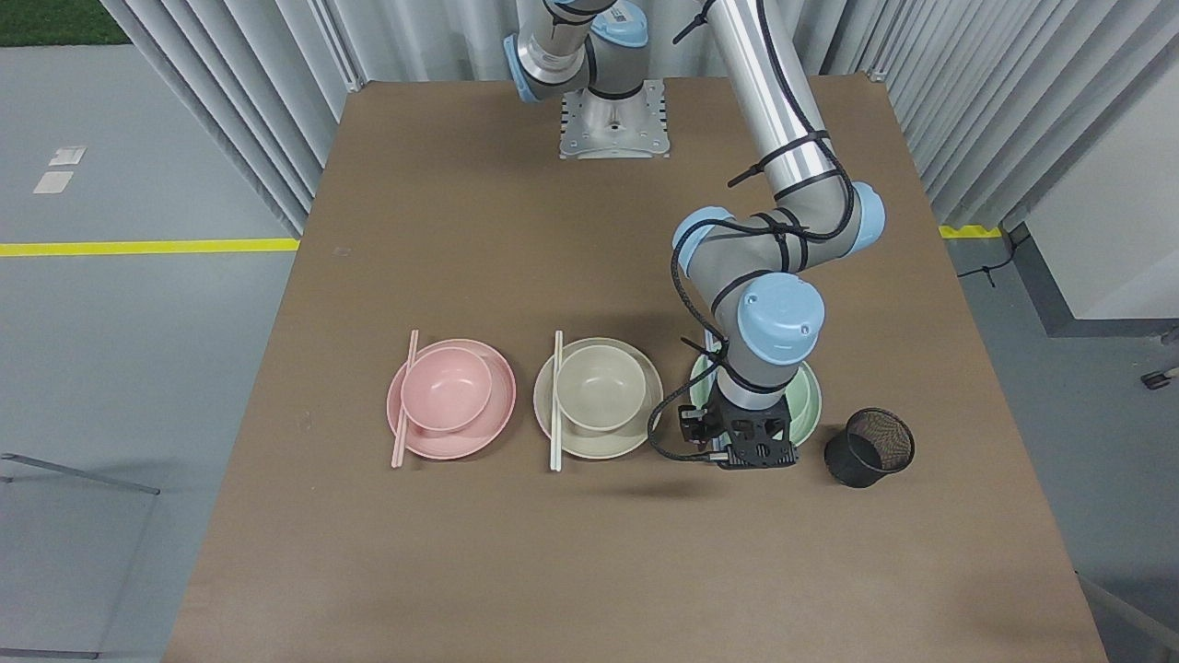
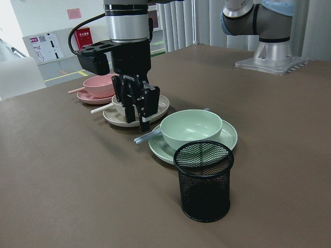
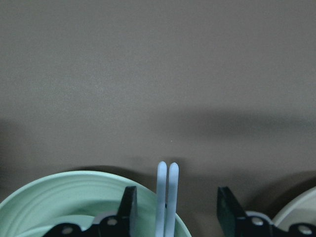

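My gripper (image 2: 135, 111) hangs open just above light blue chopsticks (image 3: 166, 197), whose ends stand between its two fingers in the wrist view. These chopsticks lie on the left rim of a green plate (image 2: 232, 139) holding a green bowl (image 2: 191, 124). In the front view the arm's head hides much of that set. A black mesh pen holder (image 1: 869, 447) stands to the right of the green set.
A cream plate and bowl (image 1: 601, 387) with chopsticks (image 1: 557, 442) sit to the left, beyond them a pink set (image 1: 447, 389). The table's front (image 1: 630, 575) is clear. My own arm (image 1: 614, 122) stands at the back.
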